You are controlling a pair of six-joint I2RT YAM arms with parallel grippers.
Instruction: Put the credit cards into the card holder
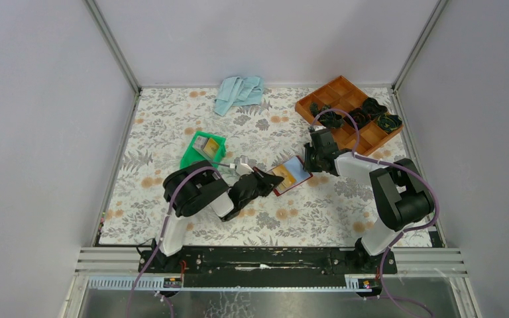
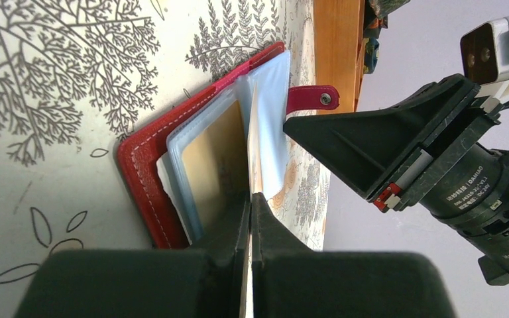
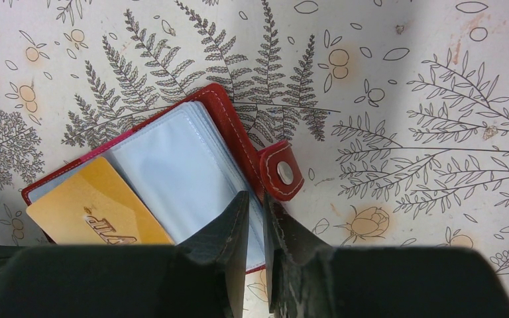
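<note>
The red card holder lies open on the table, with clear blue-white sleeves and a yellow card on one half. My left gripper is shut over the holder, at the edge of a raised sleeve or card; whether anything thin is between the fingertips is unclear. My right gripper is at the holder's strap side, fingertips slightly apart over the sleeve edge, below the snap strap.
A green basket with cards stands left of the holder. A wooden compartment box with dark items is at back right. A blue cloth lies at the back. The front table is clear.
</note>
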